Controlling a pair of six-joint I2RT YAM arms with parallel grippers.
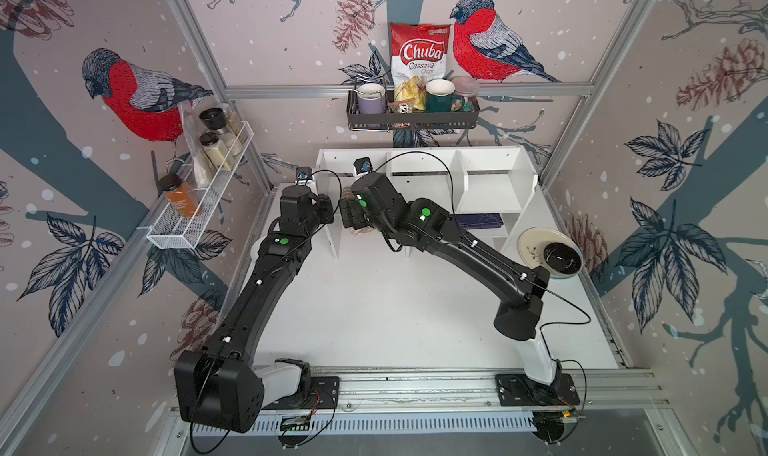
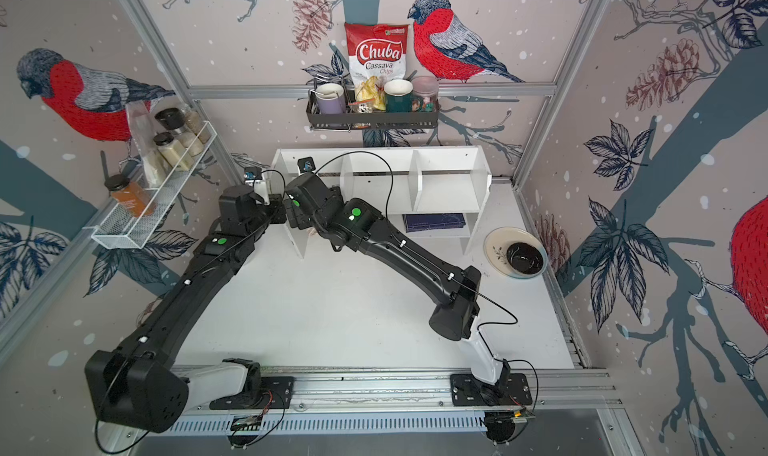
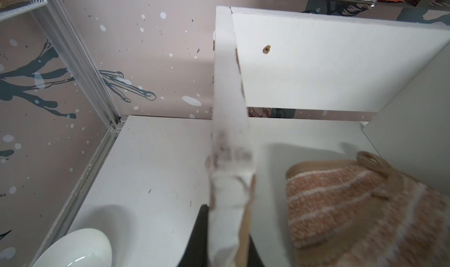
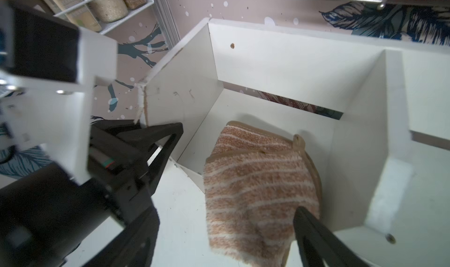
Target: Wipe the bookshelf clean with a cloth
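The white bookshelf [image 1: 496, 191] stands at the back of the table. My left gripper is shut on the front edge of its left side panel [image 3: 229, 103]. A brown cloth with pale stripes [image 4: 257, 196] lies bunched in the upper left compartment, its near part hanging over the front edge. In the right wrist view, my right gripper stands open, one finger [image 4: 323, 238] on either side of the cloth's lower part. Whether the fingers touch the cloth cannot be told. From above, the right arm hides most of the cloth.
A dark blue item [image 1: 478, 220] lies in the lower right compartment. To the right are a plate [image 1: 536, 246] and a dark bowl [image 1: 562, 258]. A rack with mugs and chips [image 1: 412, 120] hangs above the shelf. The table's middle is clear.
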